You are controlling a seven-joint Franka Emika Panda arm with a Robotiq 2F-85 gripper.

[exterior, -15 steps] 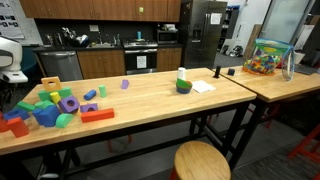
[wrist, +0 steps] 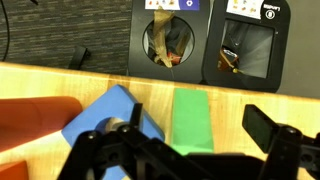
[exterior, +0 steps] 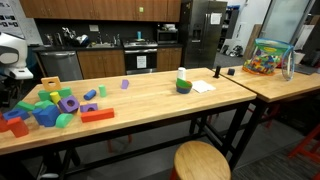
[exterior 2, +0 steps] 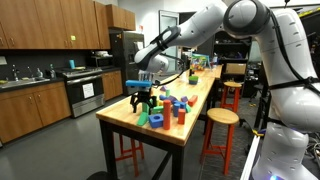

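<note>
In the wrist view my gripper stands open above the table, one dark finger on either side of a green block (wrist: 191,118). The block lies near the table's edge, and I cannot tell how far below the fingertips it is. Beside it, partly behind the left finger, is a blue block with a round opening (wrist: 103,112). A red piece (wrist: 35,120) fills the left side. From exterior view 2 the gripper (exterior 2: 143,106) is over the near end of the table, among the blocks.
Several coloured blocks crowd that table end, including a red bar (exterior: 98,115) and a purple ring (exterior: 69,104). A green bowl (exterior: 184,86) stands farther along. Bare wood (exterior: 145,100) lies between. Two dark-framed bins (wrist: 245,48) sit beyond the edge. Stools (exterior 2: 222,117) flank the table.
The white arm at the left of exterior view 1 has shifted slightly to the right, showing more of itself. The blocks on the table look unmoved.
</note>
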